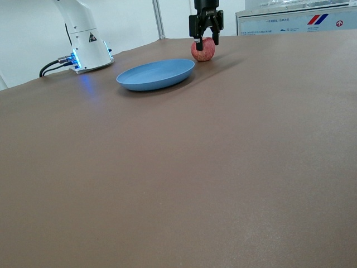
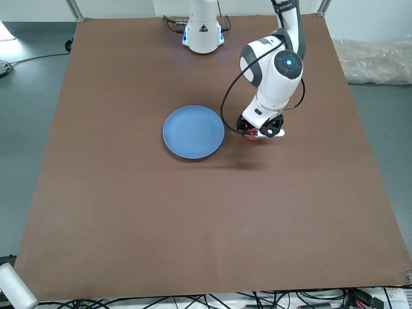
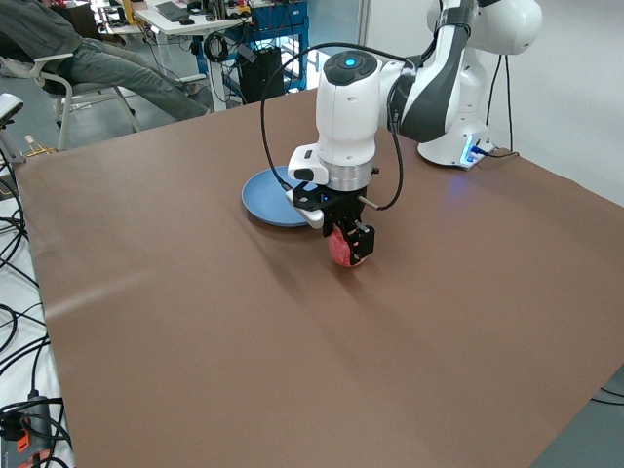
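Note:
A red apple [image 1: 203, 53] sits on the brown table beside a blue plate [image 2: 193, 131], right of it in the left and top views. My gripper [image 1: 207, 44] is directly over the apple in the top view, its black fingers closed on the apple's sides. In the right view the gripper [image 3: 348, 252] covers much of the apple [image 3: 337, 250]; in the left view only a bit of red shows beneath it.
The white robot base [image 2: 202, 35] stands at the back of the table, with cables. The table [image 2: 209, 219] has broad bare room in front of the plate. Cables and equipment line one edge.

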